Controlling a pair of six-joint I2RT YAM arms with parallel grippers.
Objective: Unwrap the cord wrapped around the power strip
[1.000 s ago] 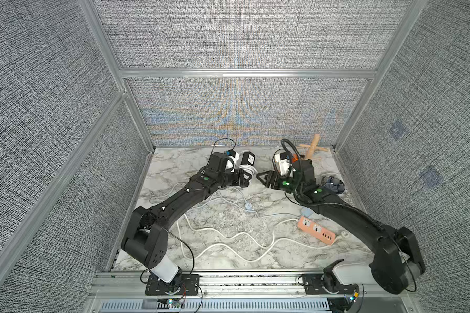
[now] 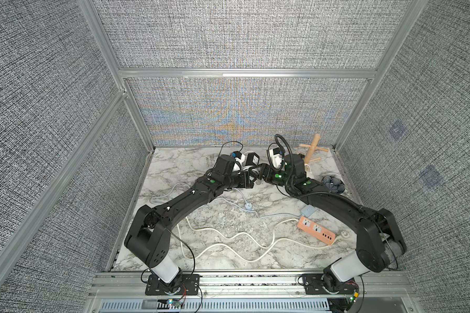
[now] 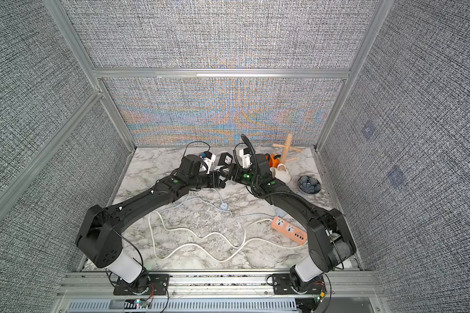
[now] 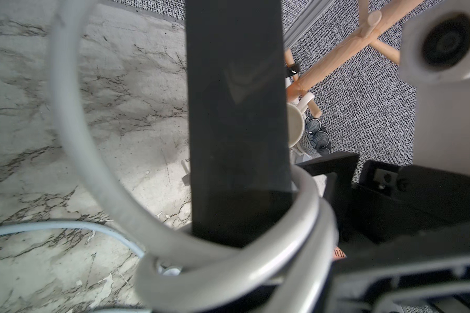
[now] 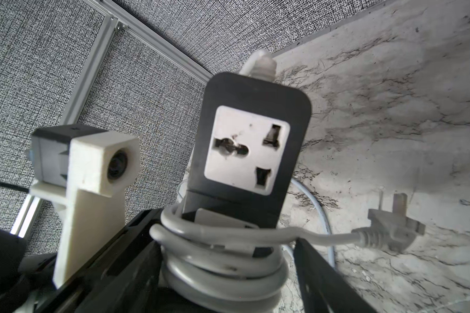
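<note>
The black power strip (image 5: 295, 120) is raised between the grippers, its white cord (image 5: 229, 234) wound in several turns around it, the plug (image 5: 391, 229) hanging to the right in the right wrist view. A loose loop of cord (image 4: 78, 125) arcs beside it in the left wrist view. My left gripper (image 2: 248, 177) is at the strip; whether it is shut is hidden by cord and strip. My right gripper (image 2: 258, 172) is open, its fingertips either side of the cord coils.
A pink power strip (image 2: 316, 230) and loose cables lie in front. A wooden rack (image 2: 312, 148), white mug (image 3: 281, 174) and dark cup holder (image 3: 309, 185) stand at the right. The back left table (image 2: 177, 161) is clear.
My right gripper has moved left to the cord coils. My left gripper and the strip have shifted slightly to the right.
</note>
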